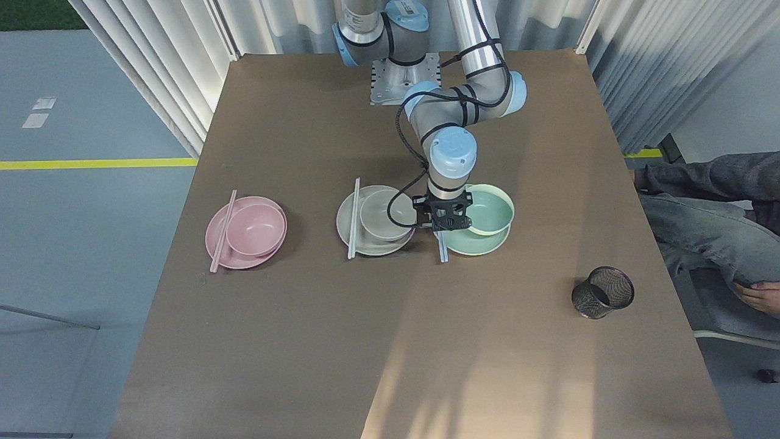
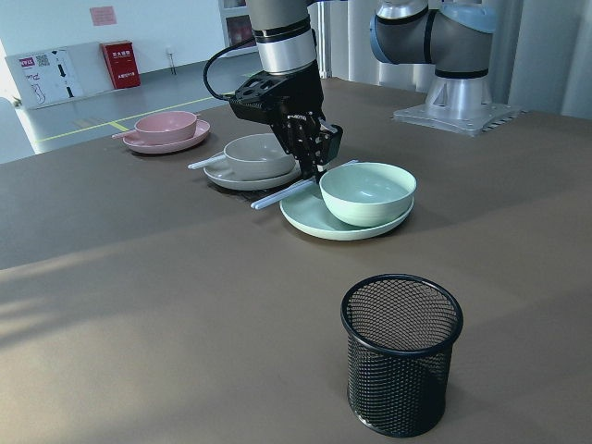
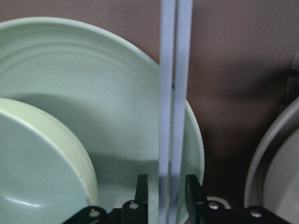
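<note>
My gripper is open, its fingertips on either side of two pale blue chopsticks (image 3: pixel 166 116) that lie side by side across the edge of a mint green plate (image 3: pixel 103 79). A mint green bowl (image 3: pixel 51 168) sits on that plate. In the camera left view, the gripper's black body hangs just beside the bowl (image 2: pixel 367 190), over the chopsticks (image 2: pixel 277 194); whether the fingers touch them I cannot tell. In the camera front view the gripper (image 1: pixel 442 219) partly hides the chopsticks.
A white plate with bowl (image 1: pixel 384 216) and chopsticks lies close left; a pink set (image 1: pixel 255 230) is farther left. A black mesh cup (image 1: pixel 602 292) stands front right. A person (image 1: pixel 716 219) sits at the right edge. The table's front is otherwise clear.
</note>
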